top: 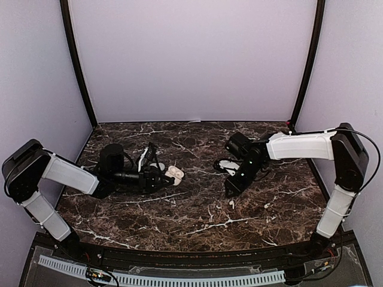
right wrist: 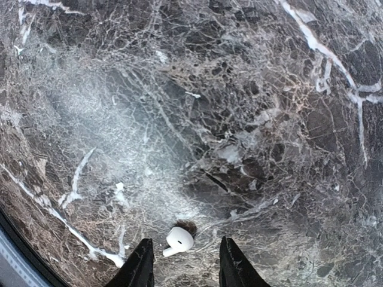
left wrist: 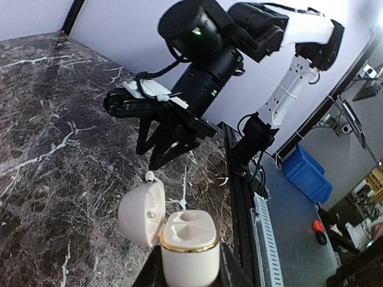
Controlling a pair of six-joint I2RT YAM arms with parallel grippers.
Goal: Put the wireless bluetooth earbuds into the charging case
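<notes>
The white charging case (top: 175, 174) is held up with its lid open, and my left gripper is shut on its base. Hollows in the base (left wrist: 187, 224) face upward and look empty in the left wrist view. One white earbud (right wrist: 179, 240) lies on the marble table. My right gripper is open above it, and in the right wrist view the earbud appears between the two fingertips, apart from both. The left wrist view shows the same earbud (left wrist: 149, 176) just below the right fingers (left wrist: 160, 156).
The dark marble tabletop (top: 197, 143) is mottled with white veins, which makes small white things hard to pick out. A small white spot (top: 267, 205) shows to the right; what it is I cannot tell. Ample bare table separates the arms.
</notes>
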